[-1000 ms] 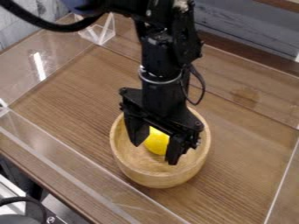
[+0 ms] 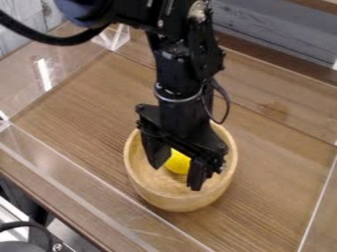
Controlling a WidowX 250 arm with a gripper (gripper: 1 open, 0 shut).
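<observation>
A black robot arm reaches down from the top of the camera view, its gripper (image 2: 176, 162) open over a pale wooden bowl (image 2: 180, 198) at the lower middle. A yellow round object (image 2: 179, 163) lies in the bowl between the fingers, partly hidden behind them; whether they touch it cannot be seen.
The wooden table (image 2: 79, 108) has bare room to the left and right of the bowl. Clear strips run along its left and front edges, and a black cable (image 2: 27, 224) is at the lower left.
The arm and gripper have shifted very slightly over the bowl; the bowl and yellow object look almost unchanged.
</observation>
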